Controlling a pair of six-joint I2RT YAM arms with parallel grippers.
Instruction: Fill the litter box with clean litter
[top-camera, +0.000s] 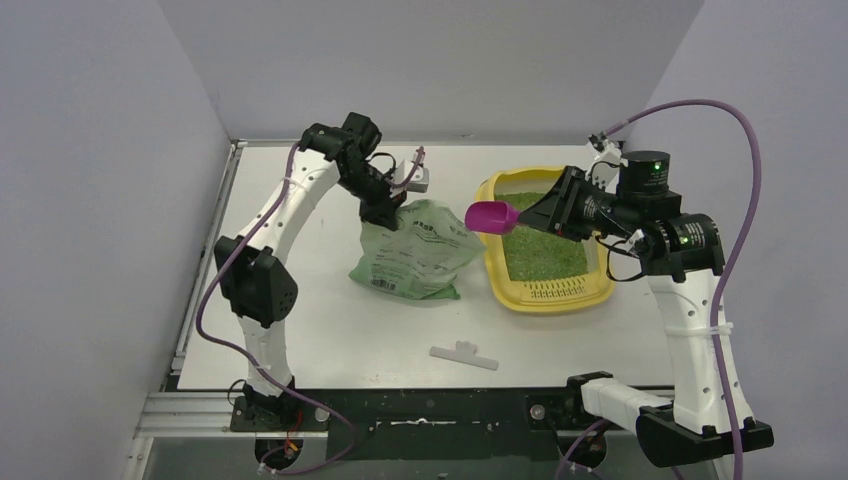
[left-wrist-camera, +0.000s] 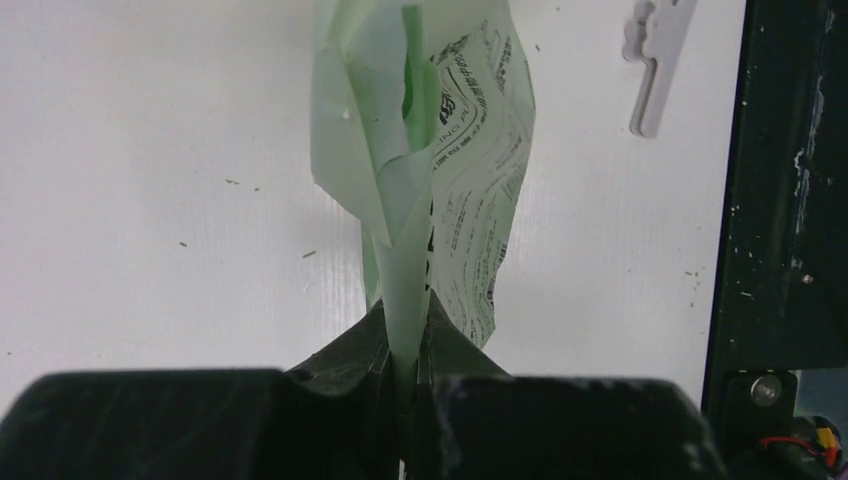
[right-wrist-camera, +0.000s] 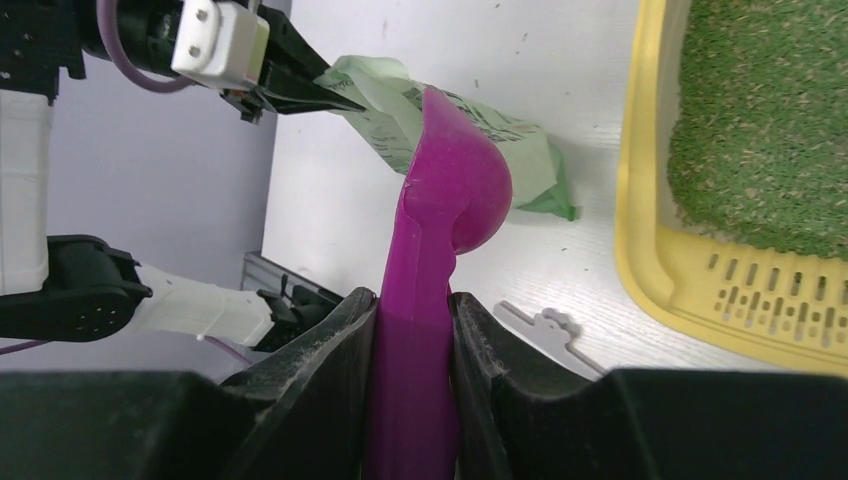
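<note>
The pale green litter bag (top-camera: 415, 255) leans over the middle of the table, its printed side showing in the top view. My left gripper is shut on the bag's edge, the plastic pinched between its dark fingers. In my right gripper the handle of a magenta scoop (right-wrist-camera: 465, 190) is clamped. From above, the scoop's bowl hangs between the bag and the left rim of the yellow litter box (top-camera: 555, 295). Green litter (top-camera: 545, 255) covers the floor of the box. What lies inside the bag is hidden.
A grey clip (top-camera: 463, 355) lies on the white table (top-camera: 310, 340) near its front edge. Small litter grains are scattered about. Front left of the table is clear, while grey walls stand at both sides and the back.
</note>
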